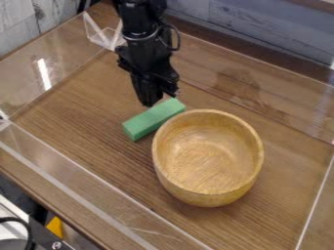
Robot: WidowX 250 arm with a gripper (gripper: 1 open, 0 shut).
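A green rectangular block (152, 120) lies on the wooden table, angled, just left of and against or very near a large wooden bowl (208, 156). The black gripper (143, 96) is above and behind the block, apart from it, with its fingertips pointing down; it appears shut, with nothing visible between its fingers.
The wooden table (65, 146) is clear to the left and at the back right. A wall and edge border the back, and some cables lie at the lower left corner.
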